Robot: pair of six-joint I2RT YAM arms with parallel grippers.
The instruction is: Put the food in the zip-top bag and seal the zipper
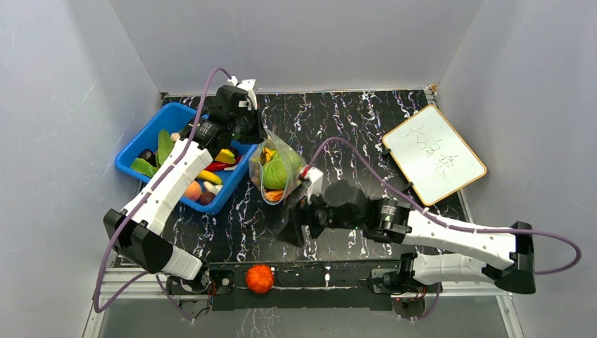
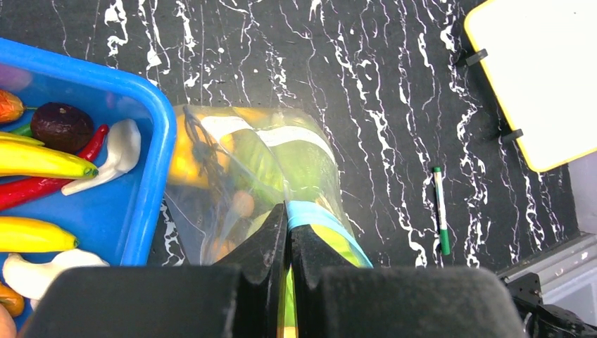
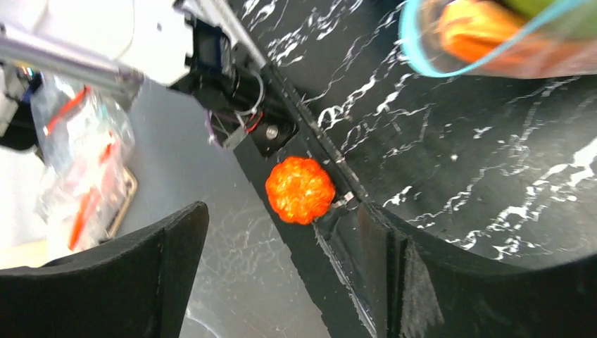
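Note:
The clear zip top bag (image 1: 276, 169) holds a green cabbage, yellow and orange pieces. My left gripper (image 1: 252, 137) is shut on the bag's top edge, by its blue zipper (image 2: 313, 211). My right gripper (image 1: 294, 225) is low in front of the bag, its fingers apart, blurred in the top view, nothing between them in the right wrist view. An orange round food item (image 1: 260, 279) lies on the black front rail, off the marble top, and shows beyond the open fingers.
The blue bin (image 1: 144, 137) of assorted foods stands left of the bag. A whiteboard (image 1: 434, 151) lies at the right, with a green marker (image 2: 441, 211) between it and the bag. The marble top at the back middle is clear.

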